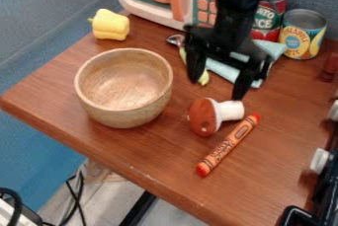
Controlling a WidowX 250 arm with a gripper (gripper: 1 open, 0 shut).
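My black gripper [227, 77] is low over the back middle of the table, just above a pale green elongated item [197, 70] and a light blue cloth [224, 69], with its fingers apart. A wooden bowl [123, 87] sits at the left. In front of the gripper a toy mushroom [205, 117] lies on its side, and an orange crayon [227, 146] lies nearer the front edge. Whether anything is between the fingertips is unclear.
A yellow pepper [110, 24] lies at the back left. A toy microwave [158, 3] and two cans [303, 36] line the back. Black equipment [314, 186] occupies the right edge. The table's front middle [158, 156] is otherwise clear.
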